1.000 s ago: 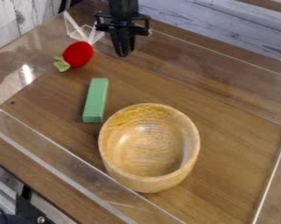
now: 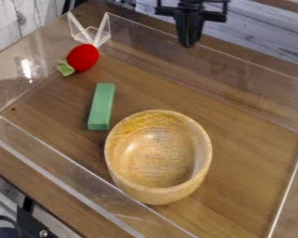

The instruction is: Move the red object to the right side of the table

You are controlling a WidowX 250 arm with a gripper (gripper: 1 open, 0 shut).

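Observation:
The red object (image 2: 84,58), rounded with a green end, lies at the table's far left. To its right, over the back edge, hangs my dark gripper (image 2: 187,37), well apart from it. The gripper's lower tips appear small and close together, and I cannot tell whether they are open or shut. Nothing is visible hanging from them.
A green block (image 2: 101,106) lies left of the middle. Near the front stands a round wooden bowl (image 2: 158,191). A white wire-like piece (image 2: 89,30) is behind the red object. Clear walls edge the table; the right side (image 2: 256,130) is bare.
My gripper has moved right along the back edge and slightly up, away from the red object. The red object, green block and bowl have stayed put.

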